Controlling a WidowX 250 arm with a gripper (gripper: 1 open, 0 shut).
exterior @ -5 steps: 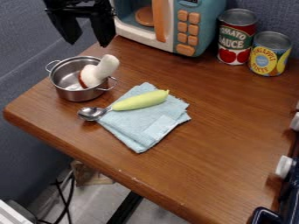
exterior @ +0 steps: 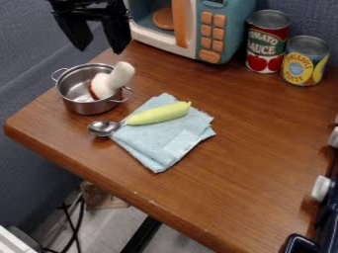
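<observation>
My black gripper (exterior: 99, 32) is at the top left, above a small steel pot (exterior: 74, 99), its two dark fingers spread apart with nothing visible between them. In the pot are a white cylindrical object (exterior: 118, 76) leaning toward the rim and something pale and reddish, partly hidden. A light blue cloth (exterior: 158, 148) lies on the wooden table, with a yellow corn-like object (exterior: 162, 114) and a metal scoop (exterior: 105, 127) on it or at its edge.
A toy microwave (exterior: 218, 30) stands at the back, beside a tomato sauce can (exterior: 266, 44) and a yellow can (exterior: 303, 64). Dark appliance with white knobs at the right edge. The table's right middle is clear.
</observation>
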